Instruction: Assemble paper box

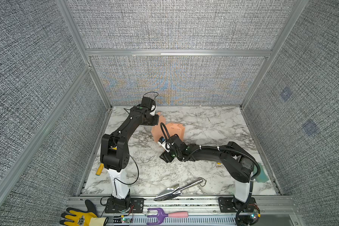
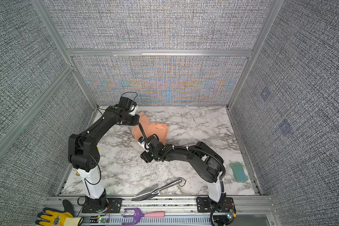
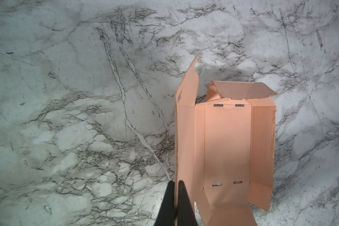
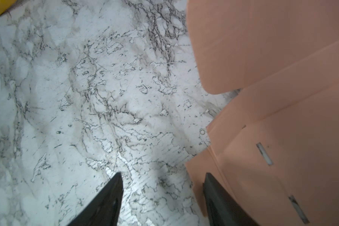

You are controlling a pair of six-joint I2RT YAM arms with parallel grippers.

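An orange paper box (image 1: 175,129) lies partly folded mid-table, side panels raised, end flaps loose; the left wrist view shows its slotted inside (image 3: 227,143). My left gripper is shut on the box's tall side panel (image 3: 185,143), seen edge-on between the fingers. My right gripper is low at the box's near end with its fingers apart; the right finger touches or overlaps a small end flap (image 4: 195,169), and bare marble shows between them. The top views mostly hide both fingertips.
A metal trowel and a purple hand fork (image 1: 177,190) lie along the front edge. A teal piece (image 2: 238,171) is at the right, a yellow tool (image 1: 100,169) at the left. The marble table (image 1: 211,124) is clear at the back right.
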